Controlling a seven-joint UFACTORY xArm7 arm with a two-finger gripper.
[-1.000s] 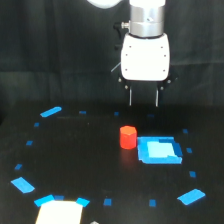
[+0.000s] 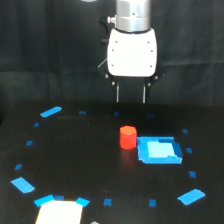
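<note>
My gripper (image 2: 131, 94) hangs high above the black table, its two thin fingers pointing down and apart, with nothing between them. Below it stands a red block (image 2: 128, 137), six-sided in outline, on the dark surface. Just to the block's right lies a blue square tray (image 2: 142, 159) with a pale, whitish inside. The gripper is well clear of both the block and the tray.
Small blue marks and strips, such as one strip (image 2: 191, 197) at the lower right and another (image 2: 22, 185) at the left, dot the table. A whitish object (image 2: 59, 212) is cut off by the bottom edge. The table's left middle is mostly clear.
My gripper has shifted left and slightly up in the picture, with its fingers still apart. The red block and blue tray have stayed in place.
</note>
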